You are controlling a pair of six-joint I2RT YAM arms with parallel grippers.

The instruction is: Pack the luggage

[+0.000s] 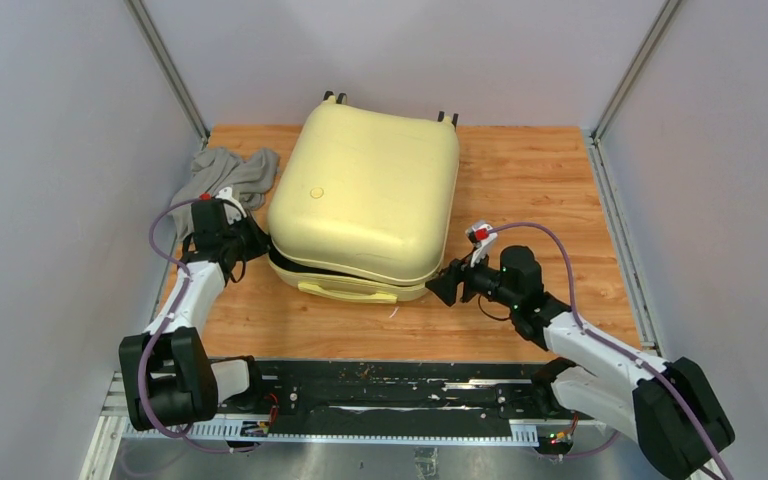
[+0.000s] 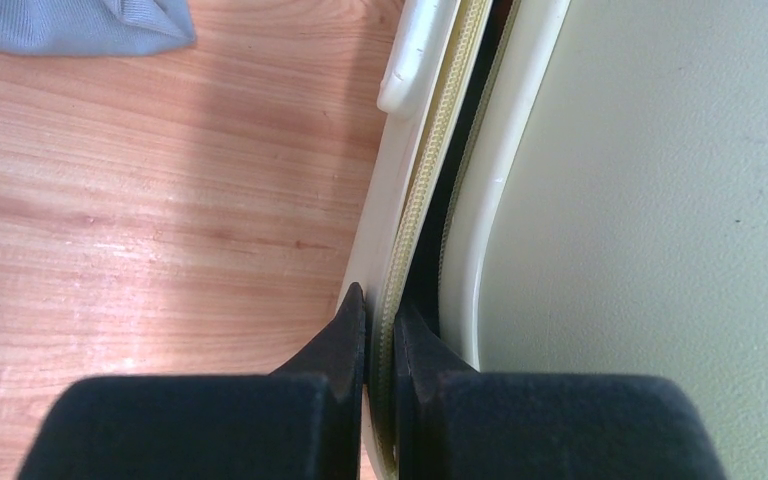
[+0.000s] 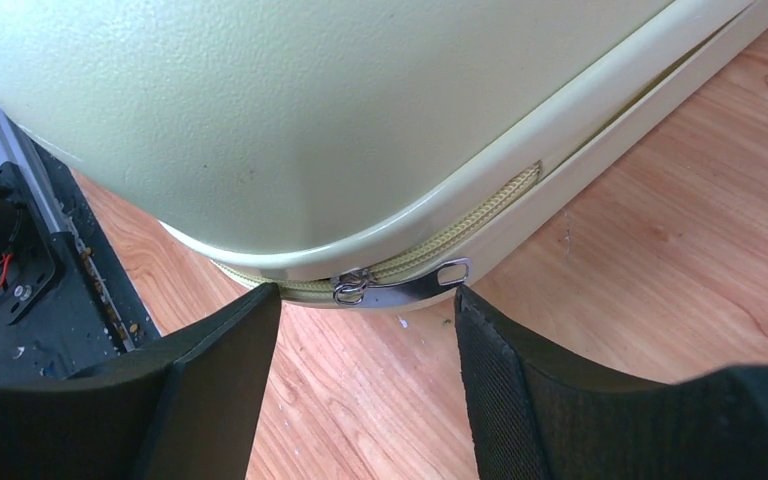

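A pale yellow suitcase (image 1: 365, 195) lies on the wooden table with its lid down. Along the front left its seam is still parted, showing a dark gap. My left gripper is shut on the suitcase's zipper edge (image 2: 425, 190) at the left corner. At the front right corner my right gripper is part open. Between its fingertips, in the right wrist view, shows the metal zipper pull (image 3: 405, 290), lying against the zipper tape (image 3: 480, 215); neither finger clearly touches it.
A grey cloth (image 1: 230, 180) lies at the table's left, behind my left gripper. The suitcase handle (image 1: 347, 294) faces the front edge. Bare table (image 1: 540, 190) is free on the right.
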